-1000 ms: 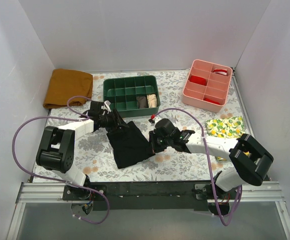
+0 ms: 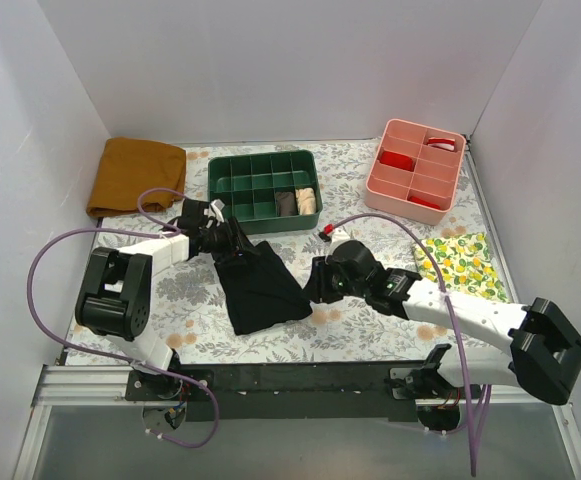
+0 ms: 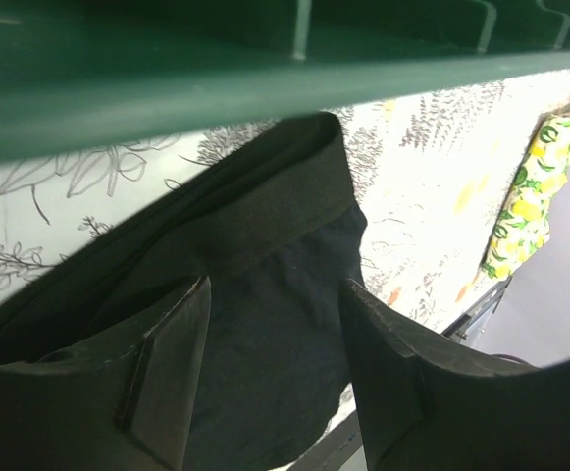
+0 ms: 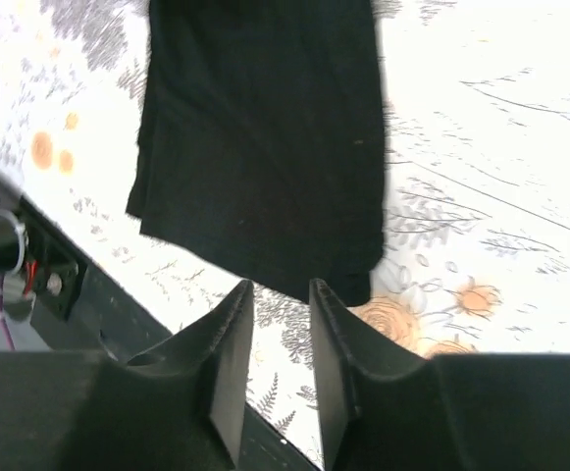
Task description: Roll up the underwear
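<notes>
The black underwear (image 2: 263,291) lies spread on the patterned table, one end near the green box. In the left wrist view its upper edge (image 3: 265,211) shows a folded band just below the box wall. My left gripper (image 2: 244,252) is over that end, its fingers (image 3: 179,358) apart with the dark cloth beneath and between them; I see no grip on it. At the opposite end, my right gripper (image 2: 315,294) is just off the cloth's corner. In the right wrist view its fingers (image 4: 233,358) stand a little apart, with a narrow empty gap between them.
The green divided box (image 2: 228,208) holds rolled cloths (image 2: 305,201) and stands close to my left gripper. A pink divided box (image 2: 380,195) is at the back right. A brown folded cloth (image 2: 137,175) and a lemon-print cloth (image 2: 462,263) lie at the sides.
My right gripper has been at the cloth's right corner and now stands slightly clear of it, its arm swung outward. The left gripper has hardly moved. The cloth lies nearly the same.
</notes>
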